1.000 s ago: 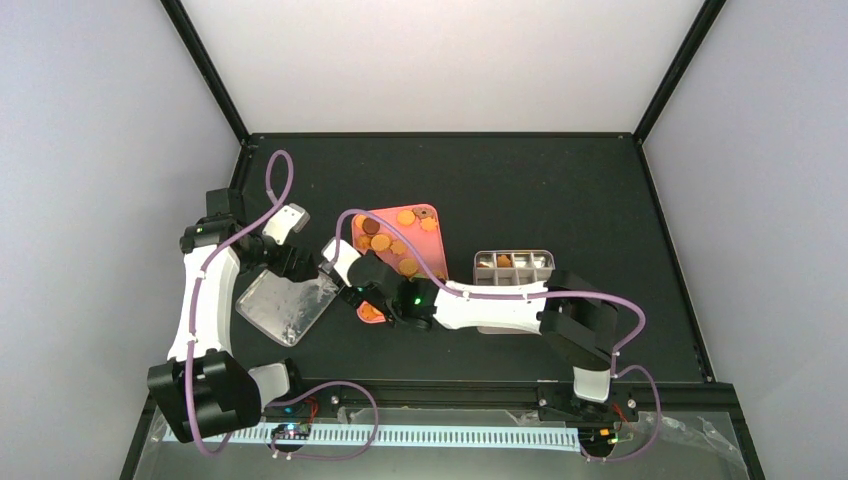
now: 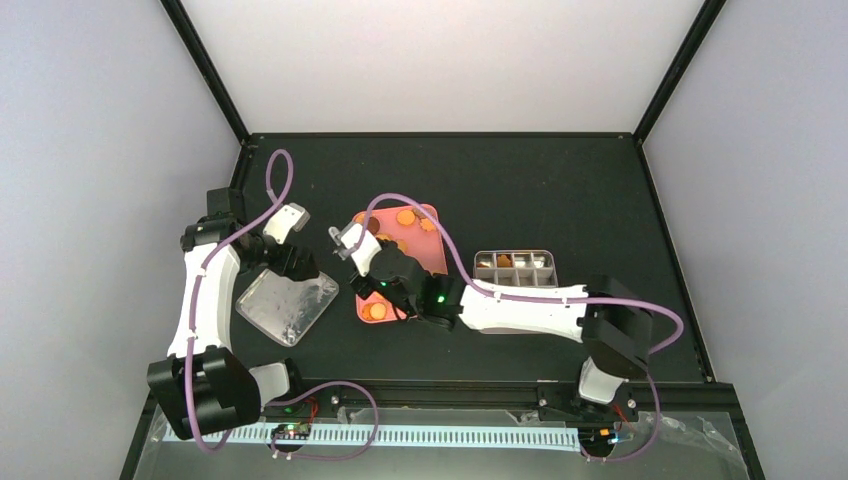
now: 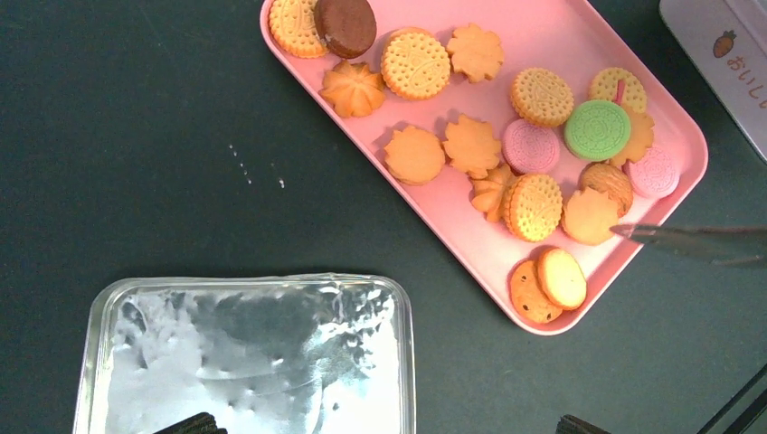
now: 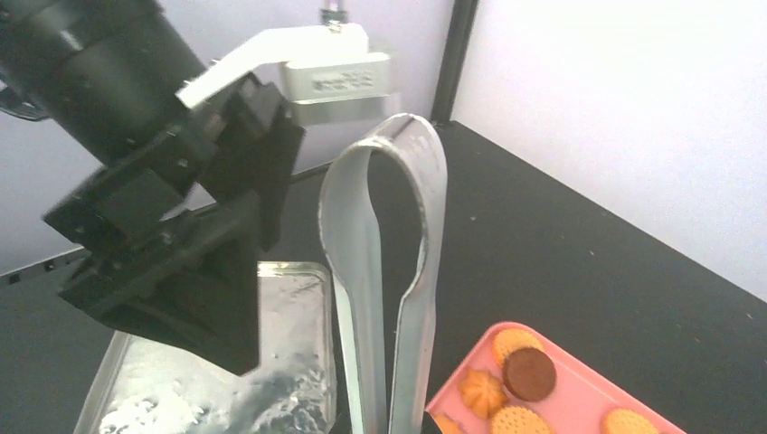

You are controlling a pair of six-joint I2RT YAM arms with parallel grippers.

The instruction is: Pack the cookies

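Note:
A pink tray [image 2: 433, 255] holds several cookies, seen only partly in the left wrist view [image 3: 561, 36], with metal tips [image 3: 669, 240] over its right end. My right gripper [image 2: 355, 280] is above it, shut on metal tongs [image 4: 411, 344], which stand upright in the right wrist view; any cookie in their hidden lower ends cannot be told. A silver tray [image 2: 290, 305] lies left of the pink one. My left gripper [image 2: 300, 265] hangs over it, open, its fingertips at the bottom edge of its wrist view. A compartment box [image 2: 515, 262] holding a few items is partly under the right arm.
The back of the dark table [image 2: 540, 180] is clear. Walls stand at both sides and behind. The left gripper's body is close to the tongs in the right wrist view.
My right arm and gripper have moved right and slightly toward the back, over the pink tray. The left arm has stayed still.

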